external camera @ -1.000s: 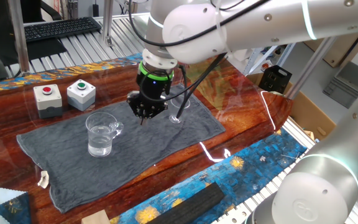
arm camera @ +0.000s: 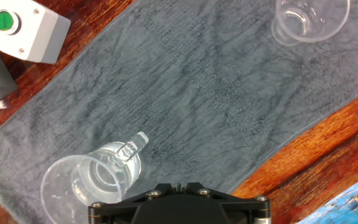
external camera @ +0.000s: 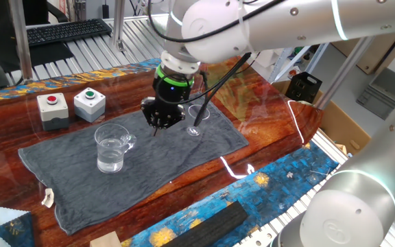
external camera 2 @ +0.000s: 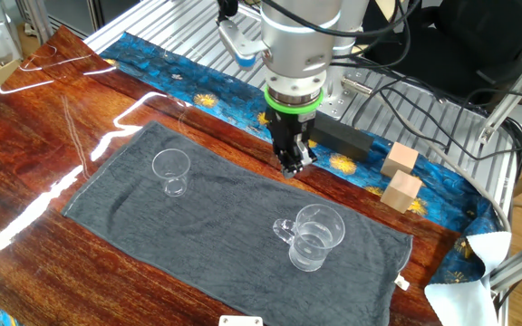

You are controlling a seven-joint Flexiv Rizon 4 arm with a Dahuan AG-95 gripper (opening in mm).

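A clear glass mug (external camera: 110, 152) with some clear liquid in it stands upright on a dark grey towel (external camera: 67, 185). It also shows as the mug (external camera 2: 308, 244) in exterior view 2 and the mug (arm camera: 101, 177) at the lower left of the wrist view. Farther along the towel is an empty-looking clear glass (external camera 2: 173, 170), partly hidden behind the arm's cable in exterior view 1. My gripper hangs above the towel, clear of both vessels. Its black fingers meet at the middle, and nothing shows between them.
Two button boxes, one red-topped (external camera: 52, 110) and one green-topped (external camera: 89, 104), stand beyond the towel. Wooden blocks (external camera 2: 401, 190) and a long black block (external camera 2: 341, 140) lie on the blue patterned cloth (external camera 2: 216, 98). The towel between mug and glass is bare.
My gripper has shifted slightly up in exterior view 1. The mug, glass and towel have stayed put.
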